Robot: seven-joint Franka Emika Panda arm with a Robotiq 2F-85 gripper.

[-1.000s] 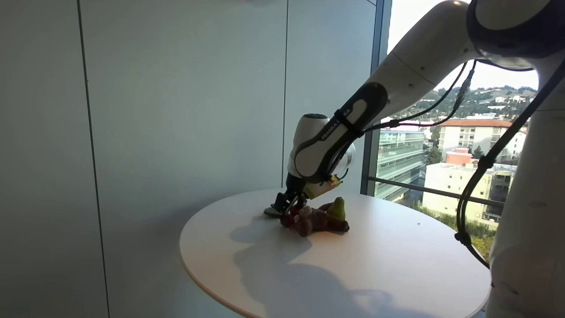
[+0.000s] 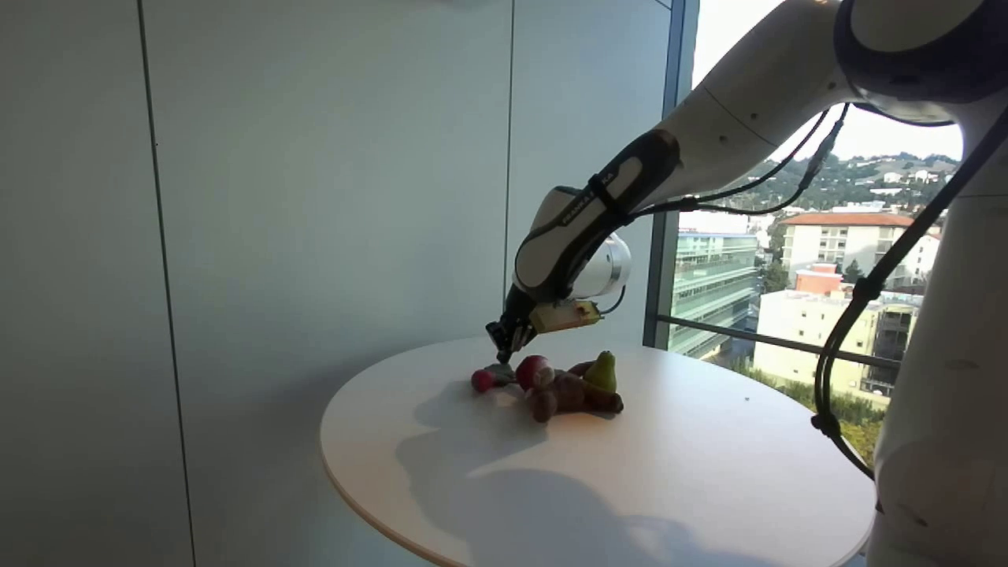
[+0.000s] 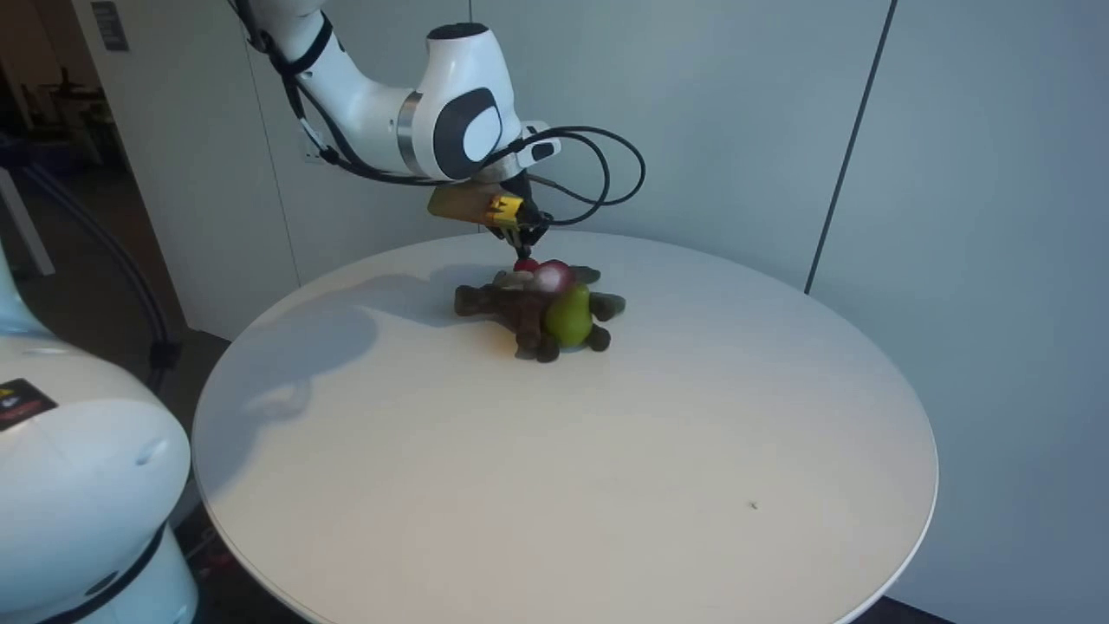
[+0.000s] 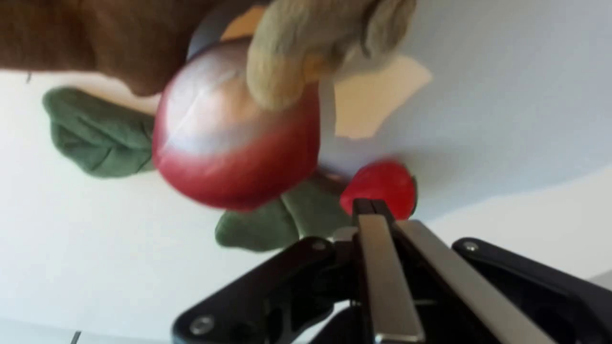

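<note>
A red strawberry (image 4: 381,186) lies on the white table in the wrist view, just beyond my fingertips. My gripper is shut, its fingers together with nothing held between them. Left of the strawberry sits a larger red and white round fruit (image 4: 241,132), with a dark green leaf (image 4: 261,223) close by. From exterior view 1 the strawberry (image 2: 483,381) appears at the left end of the pile, and my gripper (image 2: 502,354) is just above and to its right. Exterior view 2 shows only the top of the strawberry (image 3: 527,265) behind the other things.
A brown plush toy (image 3: 509,307) with tan antlers lies against the round fruit. The green pear (image 3: 568,316) leans on it. Most of the white table (image 3: 624,468) is bare on the near side, and a wall stands close behind the pile.
The gripper has gone from open around the strawberry to shut, rising off the pile. Its fingers had hold of the strawberry for a moment, but it slipped out from between them. The strawberry now lies farther from the plush toy, outside the fingers.
</note>
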